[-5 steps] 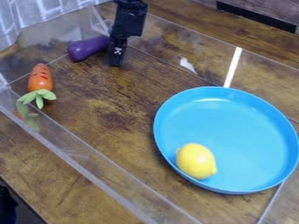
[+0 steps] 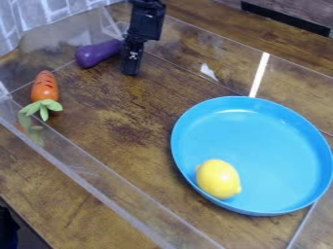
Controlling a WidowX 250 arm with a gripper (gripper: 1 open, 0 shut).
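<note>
My black gripper [image 2: 132,56] is low over the wooden table at the upper middle, just right of a purple eggplant [image 2: 99,53]; I cannot tell whether its fingers touch it or how wide they stand. A toy carrot [image 2: 45,93] with green leaves lies at the left. A large blue plate [image 2: 260,141] at the lower right holds a yellow lemon [image 2: 217,179].
Clear plastic walls [image 2: 78,165] border the work area on the left and front. The middle of the wooden surface is free, with a short white strip at the upper right.
</note>
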